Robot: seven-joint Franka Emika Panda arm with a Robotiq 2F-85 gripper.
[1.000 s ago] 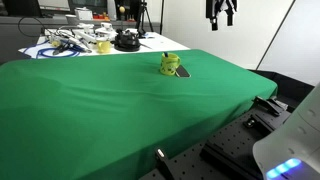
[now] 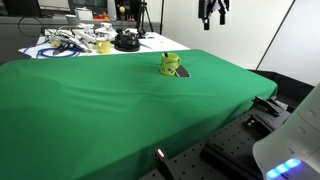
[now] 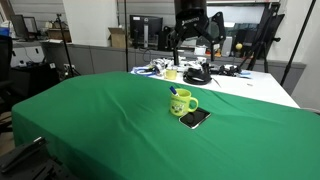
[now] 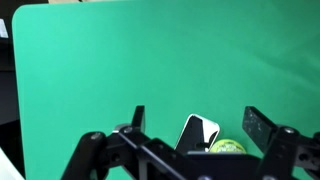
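Observation:
A yellow-green mug (image 3: pixel 181 106) stands upright on the green table, its handle to the right in exterior view 2. A blue-ended object (image 3: pixel 173 91) sticks up from its rim. Beside the mug, a dark phone (image 3: pixel 197 118) lies flat; the wrist view shows the phone (image 4: pixel 197 133) with a light edge. My gripper (image 2: pixel 214 26) is open, high above the table and clear of the mug, with nothing between its fingers. Low in the wrist view, the mug (image 4: pixel 228 147) is partly hidden by the gripper.
Cables and other clutter (image 2: pixel 62 42) lie on a white surface behind the green table (image 2: pixel 100 105). A second yellow cup (image 2: pixel 103 46) and a black device (image 2: pixel 127 40) are back there too. Much of the green top is bare.
In exterior view 1 my gripper has shifted slightly to the left, still high up. The mug and phone have not moved.

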